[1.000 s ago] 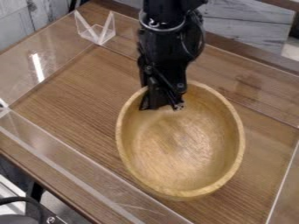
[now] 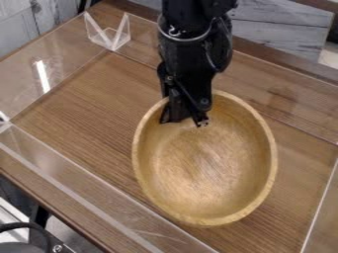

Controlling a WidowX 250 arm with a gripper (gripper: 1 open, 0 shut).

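Note:
A large oval wooden bowl point(image 2: 205, 168) with a pale rim is held tilted above the wooden table by the gripper, right of centre. The black arm comes down from the top, and its gripper point(image 2: 179, 111) is at the bowl's upper left rim, over it. The fingertips are dark and overlap the rim; whether they are open or closed on it cannot be made out.
A clear plastic object point(image 2: 109, 32) stands at the back left. The wooden table point(image 2: 73, 119) is clear to the left and right of the bowl, with a clear strip along its front left edge and dark cables beyond at the bottom left.
The gripper and arm have shifted slightly; the bowl sits almost where it was.

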